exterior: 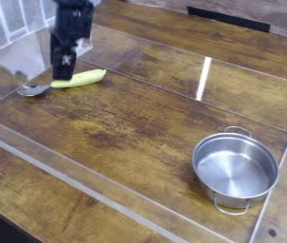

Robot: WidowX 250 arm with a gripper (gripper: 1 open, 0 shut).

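My black gripper [65,66] hangs open at the upper left, just above a pale yellow-green elongated object [78,79] and a metal spoon [34,89] that lie close together on the wooden table. Nothing shows between its fingers. A steel pot [235,167] with two handles stands at the lower right, well away from the gripper.
The wooden tabletop [121,152] is clear across the middle and front. Transparent strips or panels border the work area, with a white strip at the back right.
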